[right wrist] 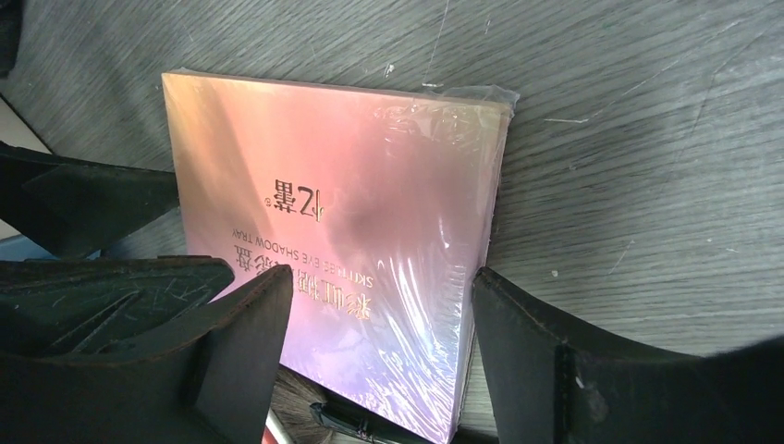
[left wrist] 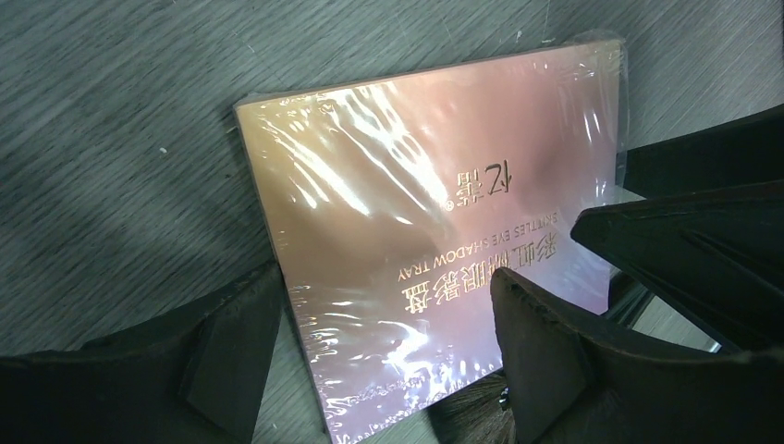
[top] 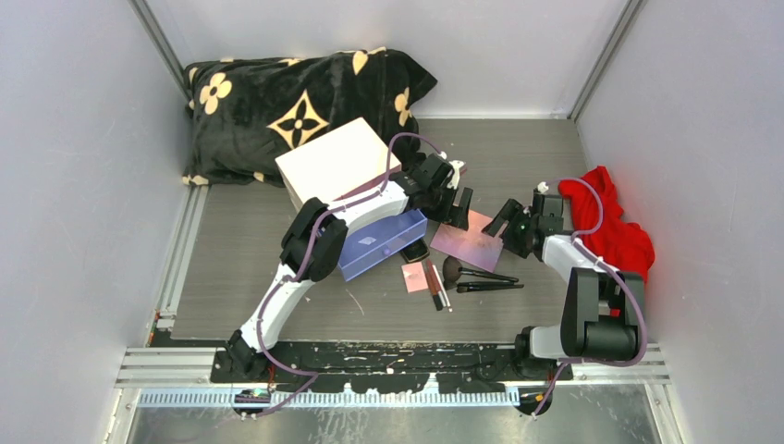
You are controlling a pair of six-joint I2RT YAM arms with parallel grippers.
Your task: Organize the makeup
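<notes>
A pink-gold eye shadow palette [top: 468,242] in clear wrap lies on the floor, lettering up. My left gripper [top: 461,209] is over its left edge with fingers parted. In the left wrist view the palette [left wrist: 425,185] spans the gap of that gripper, and the other arm's dark fingers [left wrist: 684,222] reach over its far side. My right gripper [top: 500,218] stands open at the right edge. The right wrist view has one of its fingers [right wrist: 518,324] beside the palette's edge and the other over its face. Neither gripper visibly clamps the palette [right wrist: 342,185].
A white-topped box [top: 337,162] has its blue drawer [top: 384,248] pulled out, partly under my left arm. Black brushes [top: 490,286], slim pencils [top: 434,285], a pink square [top: 414,277] and a black compact [top: 416,252] lie nearby. Red cloth [top: 606,222] is at right.
</notes>
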